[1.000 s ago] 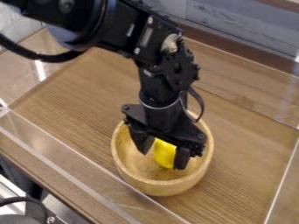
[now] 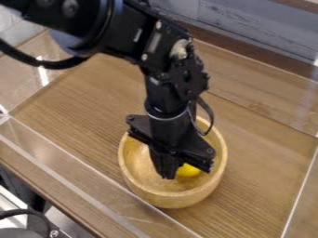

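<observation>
My black gripper [image 2: 166, 167] hangs low inside a round wooden bowl [image 2: 170, 194], toward its left half, its fingers close together with nothing seen between them. A yellow object [image 2: 189, 171] lies in the bowl just right of the fingers, partly hidden by the gripper.
The bowl rests on a wooden tabletop [image 2: 74, 116] with bare room to the left and right. A pale wall runs along the back. The table's edge is at the lower left, with a black cable beyond it.
The fingers, earlier apart on either side of the yellow object, are now close together and left of it. Less of the yellow object shows.
</observation>
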